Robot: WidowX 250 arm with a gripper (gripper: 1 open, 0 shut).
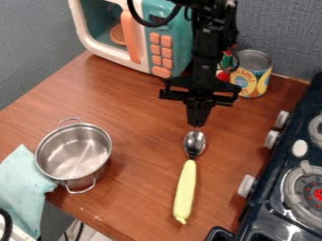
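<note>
My black gripper (pixel 199 115) hangs over the wooden table just behind a metal spoon (pixel 195 144), its fingers now together; whether anything is between them I cannot see. The spoon's pale yellow banana-like handle points to the front. A steel pot (pixel 73 151) with handles stands at the left.
A toy microwave (pixel 161 52) stands at the back, with cans (pixel 251 73) to its right. A black stove (pixel 292 193) fills the right edge. A light blue cloth (pixel 22 188) lies at the front left. The table between pot and microwave is clear.
</note>
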